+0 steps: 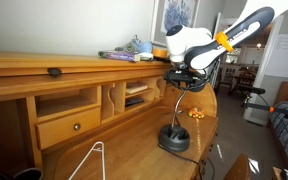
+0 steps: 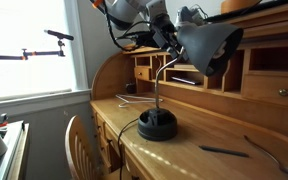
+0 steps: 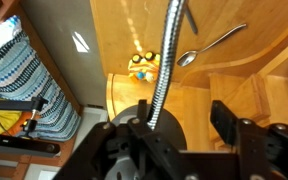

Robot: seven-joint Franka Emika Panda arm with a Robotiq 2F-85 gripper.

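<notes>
A desk lamp stands on the wooden desk, its round black base (image 2: pixel 157 125) upright and its thin metal neck (image 1: pixel 178 103) curving upward. In exterior view 2 the grey cone shade (image 2: pixel 210 48) hangs at the top, beside the arm. My gripper is above the base, fingers apart. The pale neck (image 3: pixel 167 70) runs down the wrist view between the fingers, closer to the left one (image 3: pixel 112 140). Whether that finger touches the neck I cannot tell. The exterior views show the gripper near the upper neck, with its fingertips partly hidden.
A small orange toy (image 3: pixel 144 67) and a spoon (image 3: pixel 212 45) lie on the desk. A white wire piece (image 1: pixel 90 158) rests toward the near end. Drawers and cubbyholes (image 1: pixel 67 103) line the back. The lamp's cord (image 2: pixel 124 132) trails over the front edge.
</notes>
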